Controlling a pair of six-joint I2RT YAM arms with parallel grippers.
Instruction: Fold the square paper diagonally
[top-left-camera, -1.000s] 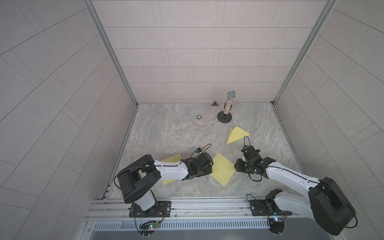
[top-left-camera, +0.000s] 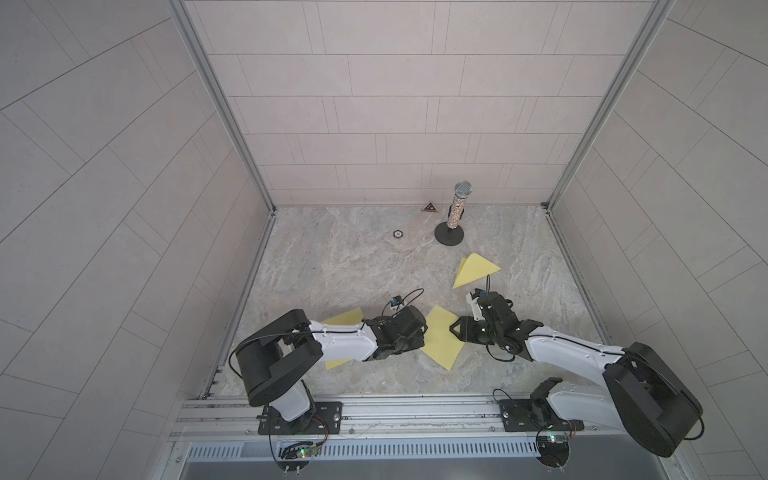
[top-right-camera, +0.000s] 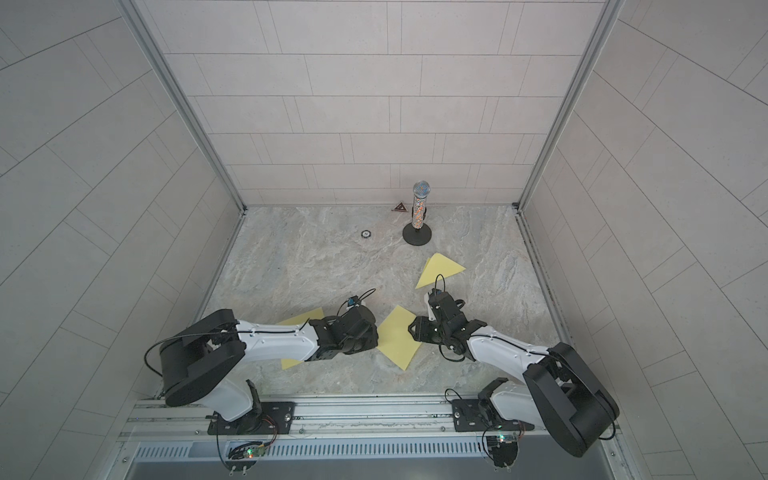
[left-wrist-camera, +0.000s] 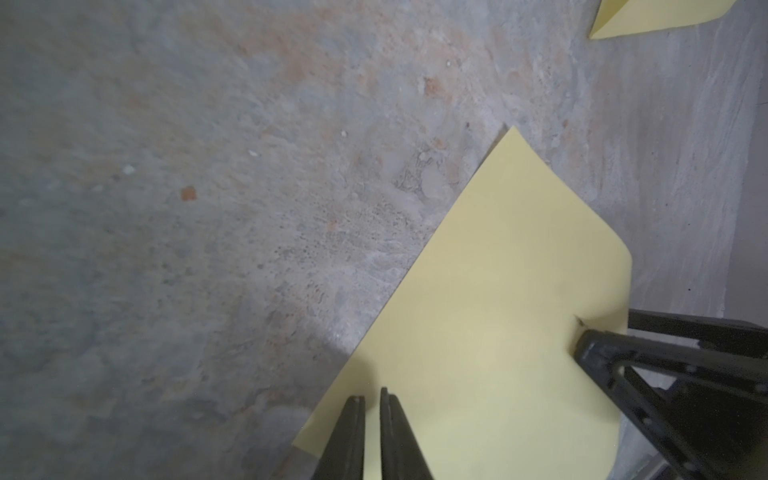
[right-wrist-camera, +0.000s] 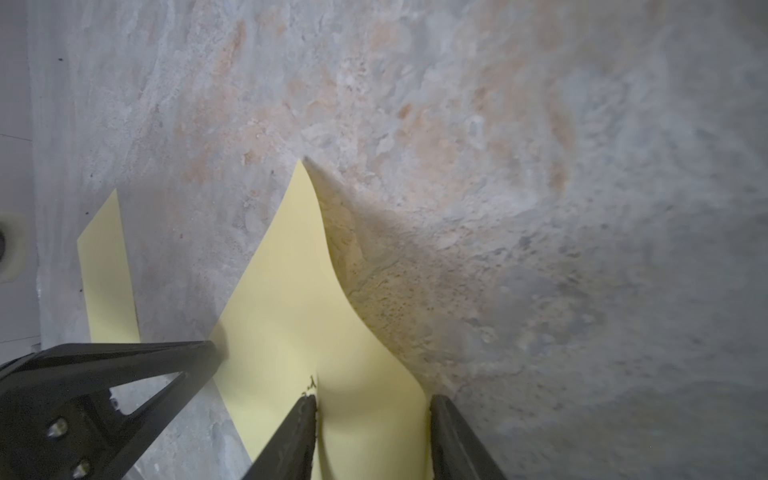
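Note:
The yellow square paper (top-left-camera: 442, 342) lies between both arms, turned so that its corners point forward and sideways. Over its left corner, my left gripper has its fingertips on or just above the sheet, a narrow gap between them. My right gripper reaches over the right corner; its fingers stand apart with paper between them. That side of the paper (right-wrist-camera: 352, 360) bends up off the table. Whether the right fingers press on it cannot be told. Both grippers hide parts of the side corners.
A folded yellow paper (top-left-camera: 477, 269) lies behind the right gripper. Another yellow sheet (top-left-camera: 345, 317) is partly under the left arm. Farther back stand a microphone-like object (top-left-camera: 456, 209) on a black base, a small triangle (top-left-camera: 429, 207) and a round disc (top-left-camera: 397, 233). The back left table is clear.
My right gripper has moved left, farther over the paper's right corner. The left arm has stayed in place, and the other objects look unmoved.

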